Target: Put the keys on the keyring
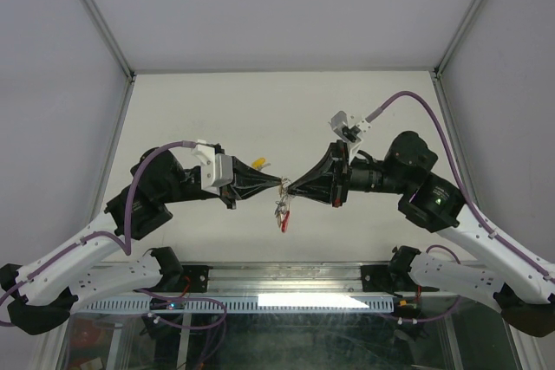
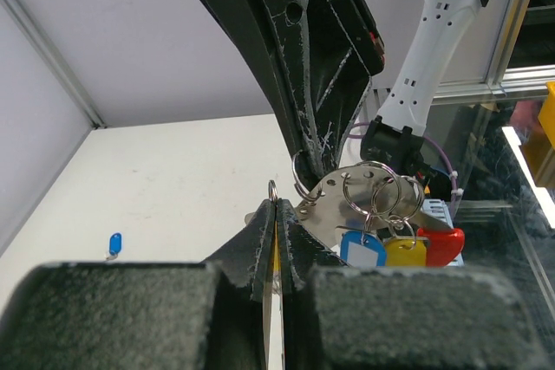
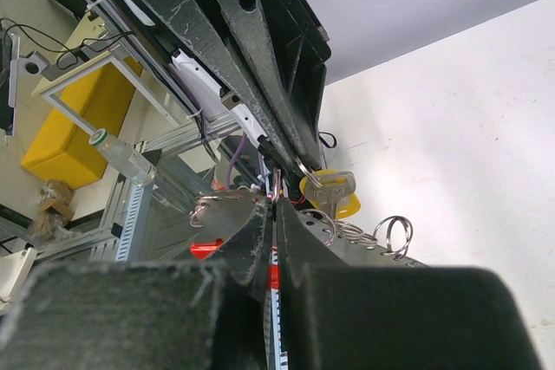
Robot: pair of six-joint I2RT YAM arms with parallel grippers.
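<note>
My left gripper is shut on a thin ring (image 3: 307, 172); from it hangs a metal key (image 3: 334, 186) with a yellow head (image 3: 349, 206). Facing it, my right gripper is shut on a small ring of the keyring, a silver plate (image 2: 329, 214) with several wire rings. Blue (image 2: 362, 249), yellow (image 2: 405, 253) and red (image 2: 440, 247) key heads hang from it. In the top view both tips nearly meet above the table, keyring between them. Whether the left ring is linked to the plate, I cannot tell.
A loose yellow key (image 1: 259, 163) lies on the white table (image 1: 208, 101) behind the left gripper. A loose blue key (image 2: 115, 244) rests elsewhere on it. The far table area is clear.
</note>
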